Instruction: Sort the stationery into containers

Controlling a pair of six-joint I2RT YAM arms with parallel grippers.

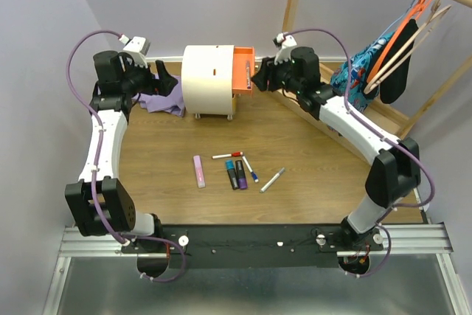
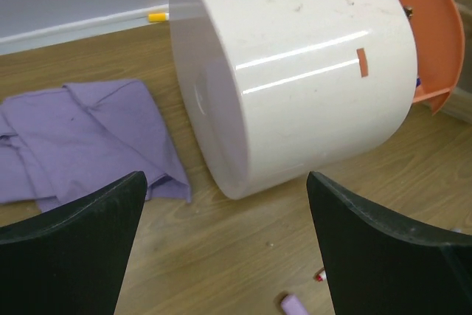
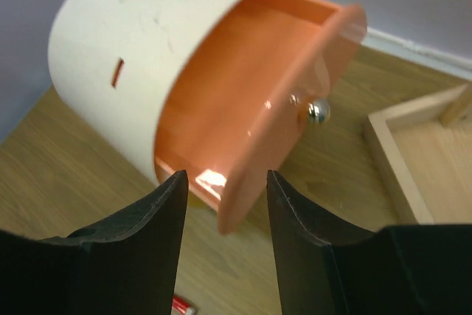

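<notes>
A white drum-shaped box (image 1: 207, 82) stands at the back of the table, its orange drawer (image 3: 228, 86) pulled out to the right. The drawer's inside shows bare orange in the right wrist view. On the table lie a pink marker (image 1: 199, 172), a red-capped white marker (image 1: 227, 156), a blue-capped pen (image 1: 251, 170), a grey-capped pen (image 1: 273, 180), a teal-capped marker (image 1: 231, 175) and a purple marker (image 1: 241, 175). My left gripper (image 1: 165, 79) is open and empty, left of the drum. Close to the drawer's right side, my right gripper (image 1: 259, 79) is open and empty.
A purple cloth (image 2: 96, 138) lies left of the drum. At right stands a wooden rack with a tray base (image 1: 324, 75), clothes (image 1: 361, 64) and hangers (image 1: 414, 20). The table's front and left are free.
</notes>
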